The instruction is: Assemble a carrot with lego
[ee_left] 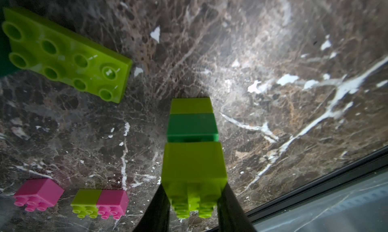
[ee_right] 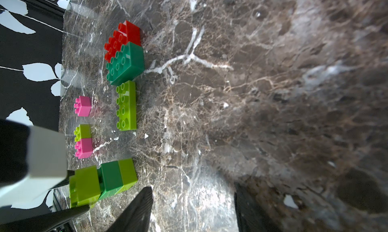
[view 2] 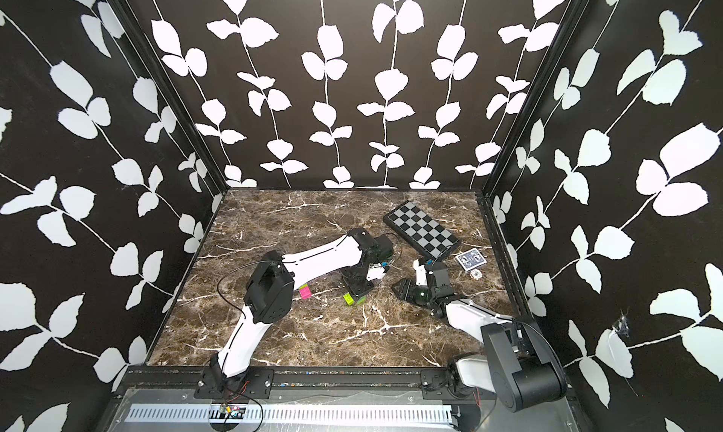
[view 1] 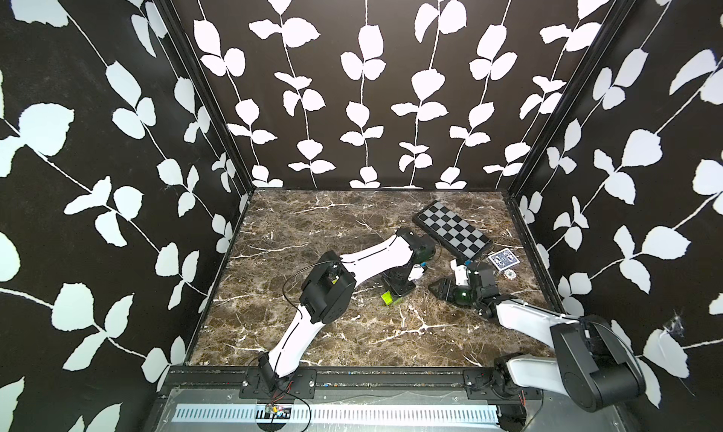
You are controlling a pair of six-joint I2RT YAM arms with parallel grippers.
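Note:
My left gripper is shut on a lime brick (ee_left: 194,163), the nearest of a row with a green brick (ee_left: 192,127) and another lime brick (ee_left: 190,105). It hangs low over the table, left of my right gripper, which stands open and empty. Nearby lie a flat lime eight-stud brick (ee_right: 128,105), a teal brick (ee_right: 127,63) beside a red brick (ee_right: 128,32), a single pink brick (ee_left: 38,191), and a lime brick (ee_left: 84,197) against a pink brick (ee_left: 111,199).
A checkered board (view 1: 452,228) lies at the back right, with a card deck (view 1: 503,259) in front of it. The marble table (view 1: 286,213) is clear at the back left. A dark frame edge (ee_left: 315,179) runs along the front.

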